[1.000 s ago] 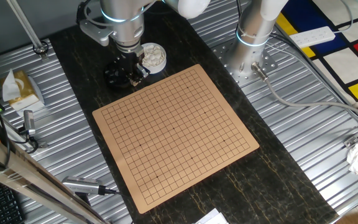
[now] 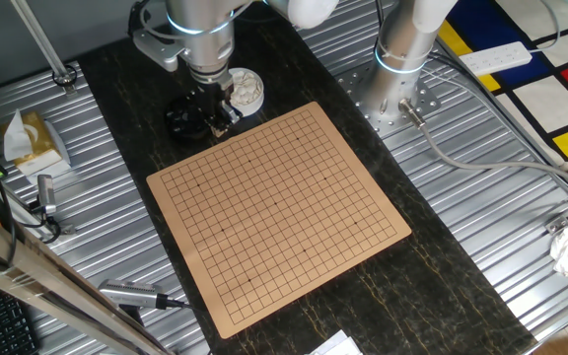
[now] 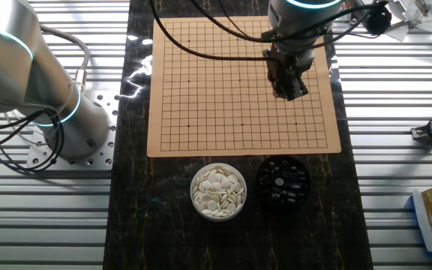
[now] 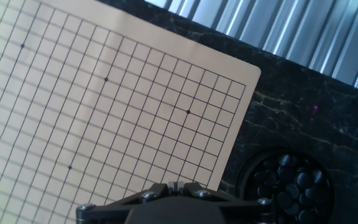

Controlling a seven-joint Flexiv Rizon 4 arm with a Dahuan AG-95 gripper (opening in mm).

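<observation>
A tan board (image 2: 279,212) with a black grid lies on the dark mat, and no stones show on it. In exterior view 2, a white round bowl (image 3: 218,192) full of white stones sits beside a black bowl (image 3: 283,185) of black stones. My gripper (image 2: 227,128) hangs above the board's edge near both bowls. From the wrist, the gripper looks shut, its narrow tips close together near the bottom edge. No stone shows between them. The black bowl (image 4: 288,190) is at lower right there; the white bowl is out of that view.
My arm's base (image 2: 392,94) stands right of the mat. A tissue box (image 2: 35,146) rests on the ribbed metal table at left. White paper (image 2: 336,344) lies at the mat's front edge. Cables (image 3: 238,56) hang across exterior view 2.
Over the last second my arm and gripper have shifted slightly to the right in exterior view 1. Board and bowls have not moved.
</observation>
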